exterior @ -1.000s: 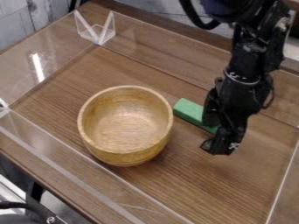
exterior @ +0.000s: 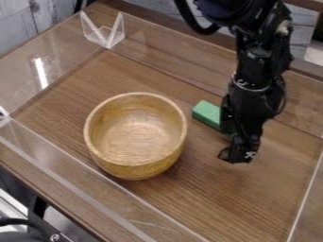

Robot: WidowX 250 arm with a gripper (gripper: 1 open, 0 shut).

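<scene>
A black robot arm reaches down from the top to my gripper [exterior: 235, 142], which is low over the table around the right end of a green block [exterior: 207, 114]. That end of the block is partly hidden behind the gripper. The gripper looks open, though whether its fingers touch the block is unclear. A large yellow oval bowl [exterior: 134, 132] sits to the left of the block.
The wooden table [exterior: 151, 198] is clear at the front and behind the block. A small clear plastic V-shaped piece [exterior: 104, 30] stands at the back left. Cables show at the lower left corner.
My gripper has shifted and turned slightly around the block's right end. The block has shifted slightly to the back right, and the bowl looks unmoved.
</scene>
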